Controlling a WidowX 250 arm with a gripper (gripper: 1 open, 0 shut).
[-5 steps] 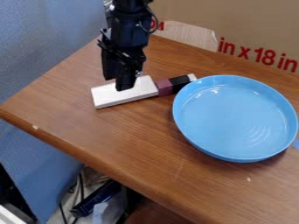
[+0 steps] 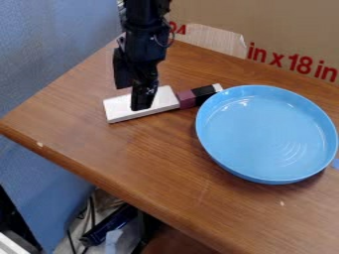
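A black gripper (image 2: 143,91) hangs over the white rectangular block (image 2: 125,113), its lower fingers down at the block's top; whether they touch it or stand open is unclear. From the block a maroon and black piece (image 2: 196,97) with a light end runs toward the upper right. To the right of these lies a large blue plate (image 2: 265,134).
The wooden table (image 2: 93,159) is bare in front and at the left, with its edge dropping off to the lower left. A cardboard box (image 2: 291,40) stands behind. Bags and other items lie below the table.
The gripper has shifted slightly over the white block and changed its angle a little. The block, the maroon piece and the plate have not visibly moved.
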